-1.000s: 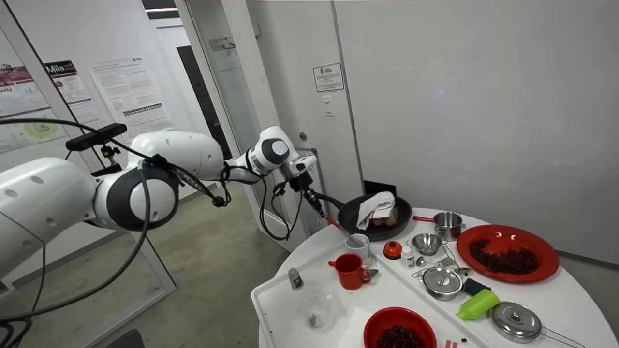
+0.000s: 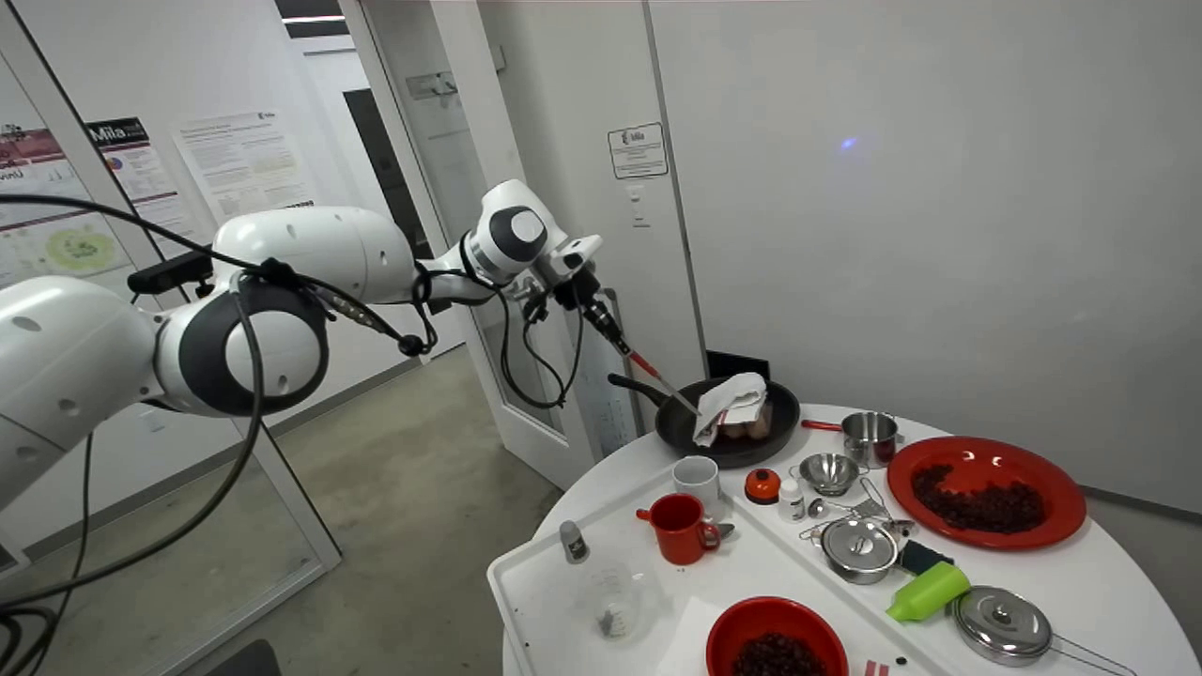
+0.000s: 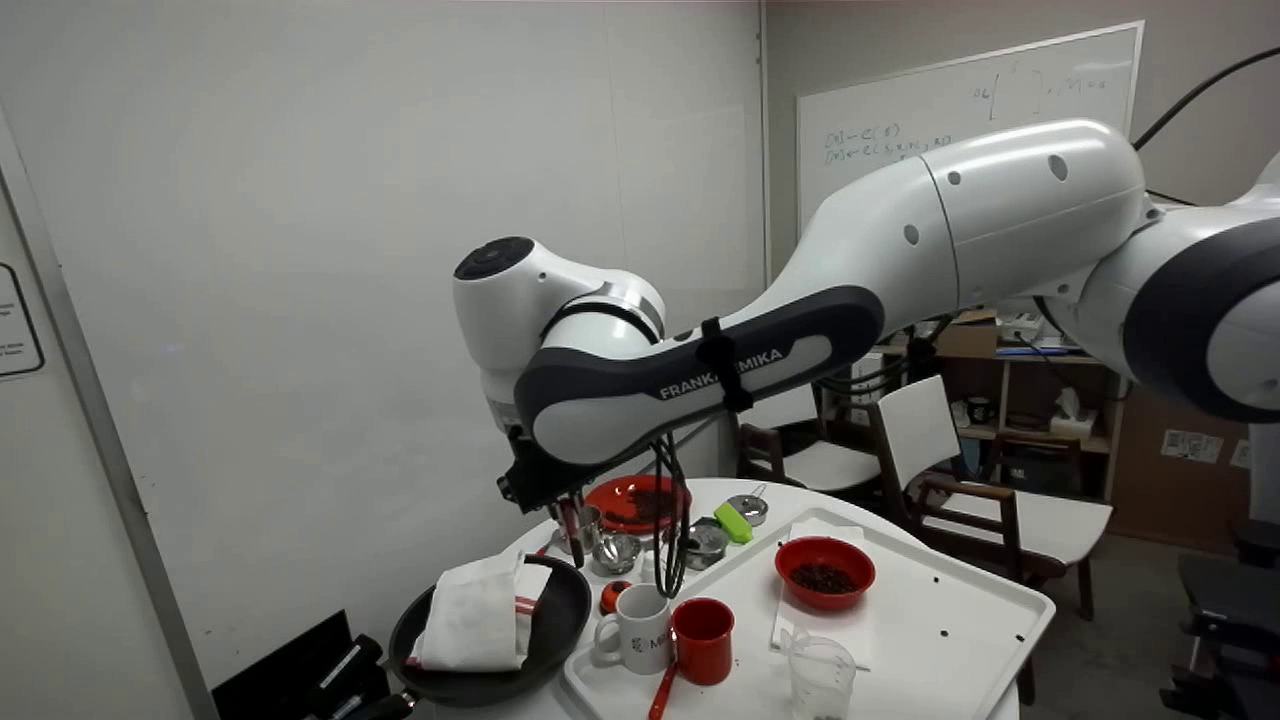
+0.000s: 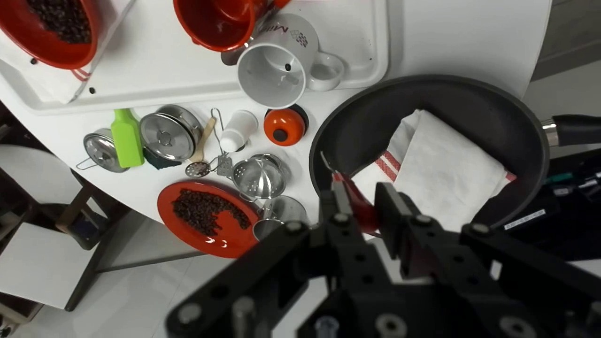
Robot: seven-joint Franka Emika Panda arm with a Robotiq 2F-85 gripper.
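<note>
My gripper is shut on the red handle of a thin utensil with a metal blade. From the wrist, the handle lies between the black fingers, and the utensil's tip points away from me; its exact kind is hard to make out. The held utensil hangs in the air near the black frying pan. A folded white cloth with red stripes rests in the pan, partly over something brown. White mug and red mug stand together on the tray.
A red bowl of dark beans is on the tray, near a clear cup. Small metal pots, a green bottle, an orange timer-like object and a red plate of beans crowd the table beside the tray.
The arm has risen, lifting the utensil up and away from the white mug, where its blade end appeared over the rim. Mugs, pan and cloth look unmoved.
</note>
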